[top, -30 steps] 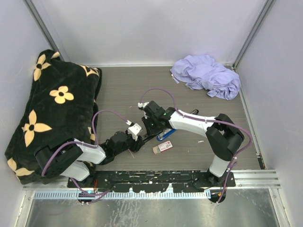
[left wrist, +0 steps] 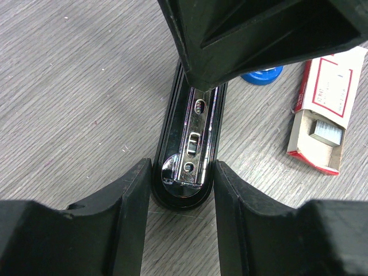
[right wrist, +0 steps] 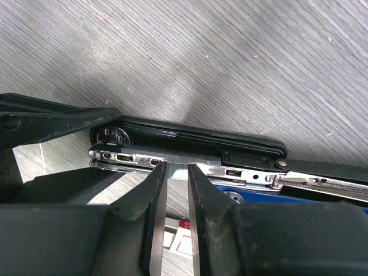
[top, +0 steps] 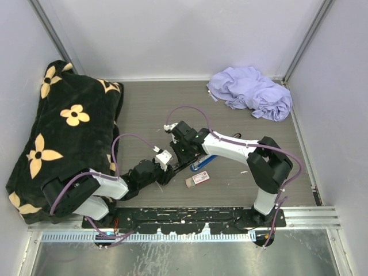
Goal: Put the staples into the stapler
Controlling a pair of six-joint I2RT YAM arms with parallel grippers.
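The opened stapler (left wrist: 192, 144) lies diagonally between my arms, its metal channel exposed. My left gripper is at the stapler's near end, fingertips either side of it. My right gripper is over the channel, shut on a strip of staples (right wrist: 178, 173), which is at the channel in the right wrist view; whether it sits inside is hard to tell. The red-and-white staple box (left wrist: 333, 86) lies open at the right, a staple strip in its tray.
A blue object (top: 201, 164) lies beside the stapler. A lilac cloth (top: 247, 92) is at the back right, and a black flowered cushion (top: 63, 138) fills the left side. The back middle of the table is clear.
My right arm has shifted slightly toward the back left in the top view. The left arm looks unchanged.
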